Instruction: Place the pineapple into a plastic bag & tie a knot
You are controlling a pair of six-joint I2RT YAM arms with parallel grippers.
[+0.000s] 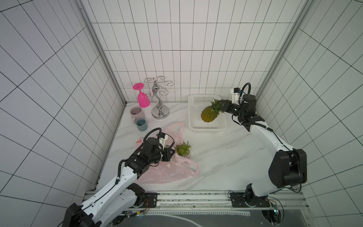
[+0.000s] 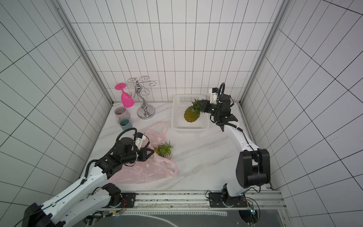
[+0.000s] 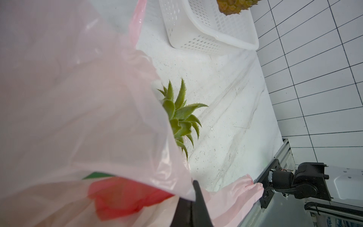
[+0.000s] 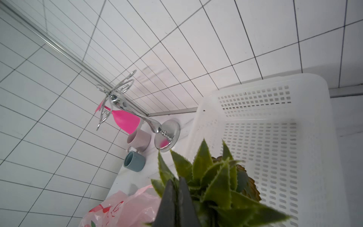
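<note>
Above the white basket [image 1: 196, 124] a pineapple [image 1: 208, 114] hangs tilted, crown up, with my right gripper [image 1: 223, 106] shut on its leaves [image 4: 204, 170]. A second pineapple's crown [image 3: 179, 121] pokes out of the pink plastic bag [image 3: 94, 94] lying on the counter; its body is hidden by the bag. My left gripper is shut at the bag's edge by that crown; whether film is between its fingers is unclear.
A pink goblet [image 1: 143, 99], silver stand [image 1: 160, 111], pink mug [image 1: 136, 113] and teal cup [image 1: 141, 124] stand at the back left. The counter's right front is clear. Tiled walls enclose the back and sides.
</note>
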